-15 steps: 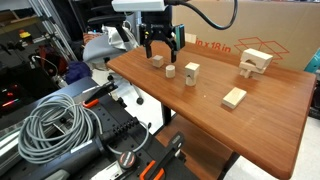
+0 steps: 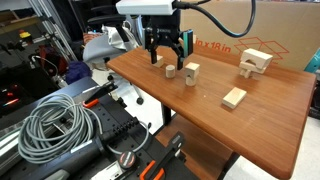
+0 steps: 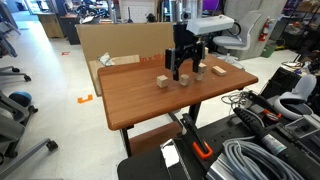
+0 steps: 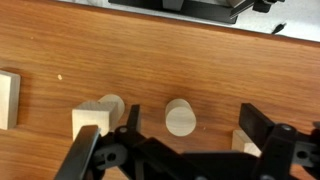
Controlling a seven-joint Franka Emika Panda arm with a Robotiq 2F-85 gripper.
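My gripper (image 2: 168, 54) hangs over the wooden table with its fingers apart and nothing between them. Beneath it a small round wooden peg (image 2: 170, 71) stands upright; in the wrist view the peg (image 4: 180, 118) lies between the two dark fingers, nearer the left one. Just beside it a wooden cube (image 2: 192, 70) rests on top of another round peg (image 2: 190, 82). A second cube (image 2: 158, 61) sits on the other side of the gripper, and its top shows partly behind the right finger in the wrist view.
A flat wooden block (image 2: 234, 97) lies alone towards the table's front. Farther back, a larger block (image 2: 257, 57) is raised on smaller pieces. A cardboard panel (image 2: 280, 30) borders the table's back. The table's right portion is clear.
My gripper has shifted a little to the right in exterior view 1, from nearer the left cube to over the lone peg. The blocks have stayed where they were.
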